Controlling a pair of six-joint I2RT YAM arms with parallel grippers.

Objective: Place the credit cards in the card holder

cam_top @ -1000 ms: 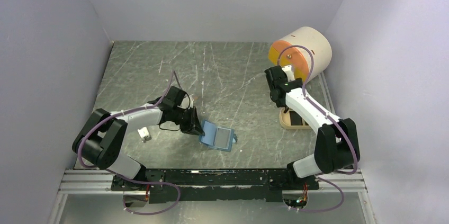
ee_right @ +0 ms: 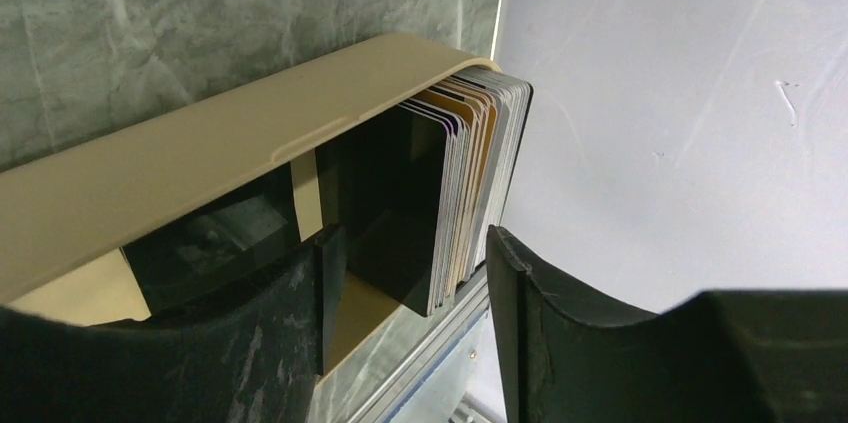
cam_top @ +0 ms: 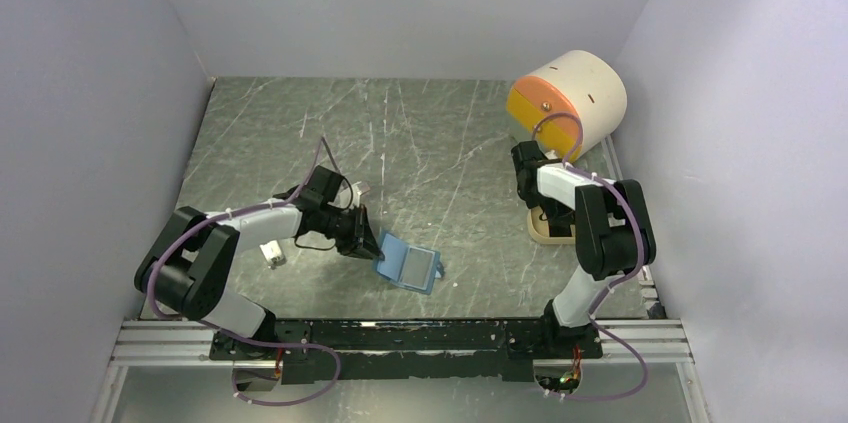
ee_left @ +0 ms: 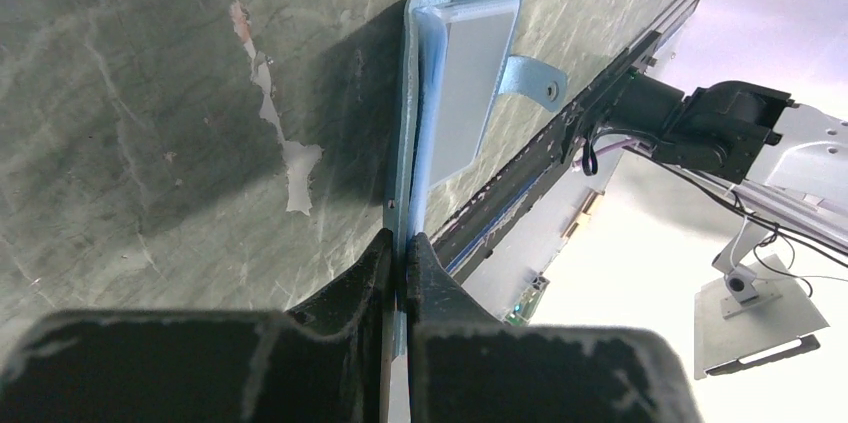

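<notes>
The blue card holder (cam_top: 414,265) lies spread open on the table, left of centre. My left gripper is shut on its edge, with the clear sleeves (ee_left: 465,83) standing beyond the fingertips. In the right wrist view, a row of upright credit cards (ee_right: 465,173) stands in one end of a tan tray (ee_right: 250,128). Over that tray, my right gripper is part open. The cards rise behind the gap between its fingers, and none appears gripped. From above, the right arm hides most of the tray.
A white cylinder with an orange and yellow face (cam_top: 570,103) stands behind the right arm. Close on the right is the wall (cam_top: 740,183). A small white object (cam_top: 272,254) lies near the left arm. The table's middle is clear.
My right arm has come down and toward the front over the tray, covering more of it. The left arm and the card holder have shifted only very slightly.
</notes>
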